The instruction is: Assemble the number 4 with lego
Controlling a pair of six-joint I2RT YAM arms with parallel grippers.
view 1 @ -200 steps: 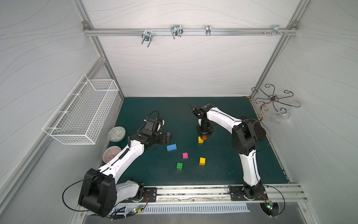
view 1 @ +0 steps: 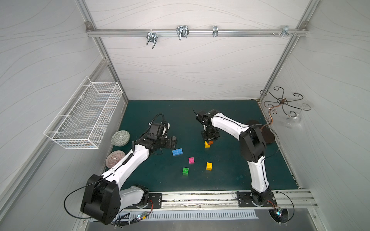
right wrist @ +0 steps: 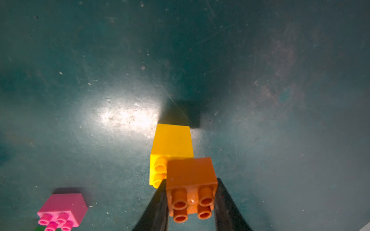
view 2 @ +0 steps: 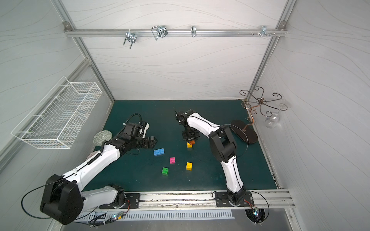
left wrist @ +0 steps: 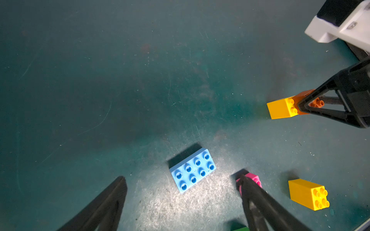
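My right gripper is shut on an orange brick (right wrist: pixel 191 171), its studs facing the camera. That brick overlaps part of a yellow brick (right wrist: pixel 172 140) on the table; I cannot tell whether the two are joined. My left gripper is open and empty, its fingers (left wrist: pixel 109 204) spread wide. Below and between them lies a blue brick (left wrist: pixel 192 170) with several studs. A pink brick (left wrist: pixel 250 180) sits partly behind the left gripper's right finger. A second yellow brick (left wrist: pixel 308 193) stands to its right. A green brick (view 1: pixel 185 171) lies nearer the front edge.
A grey round dish (view 1: pixel 120 138) and a pinkish round dish (view 1: pixel 115 159) sit at the table's left edge. At the right stands a metal stand (view 1: pixel 282 101) with curled arms. The back of the green table (view 1: pixel 173 109) is clear.
Over the last second my right gripper has shifted slightly left with the orange brick, bringing it over the yellow one. The left arm and the other bricks look unchanged.
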